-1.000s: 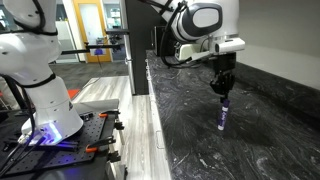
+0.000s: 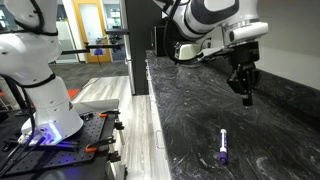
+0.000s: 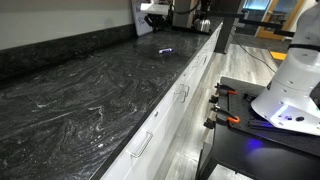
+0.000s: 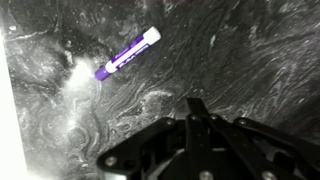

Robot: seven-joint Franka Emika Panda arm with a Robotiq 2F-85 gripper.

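A white marker with a purple cap and purple lettering (image 4: 127, 53) lies flat on the dark counter (image 4: 230, 60), apart from my gripper. In the first exterior view the marker (image 2: 223, 146) points toward the counter's near side. My gripper (image 2: 247, 98) hangs above the surface, higher than the marker and to its right. The wrist view shows the gripper with its fingers together at the bottom and nothing visible between them. From the second exterior view the marker (image 3: 165, 50) is small near the far end of the counter.
Around the marker the counter is bare. A dark backsplash (image 2: 290, 95) runs along its back. White drawers with handles (image 3: 150, 135) drop away at the front edge. Dark items stand at the counter's far end.
Earlier the marker looked upright beneath the gripper's fingers. Now it lies flat, lower in the first exterior view, and the gripper has shifted right, apart from it.
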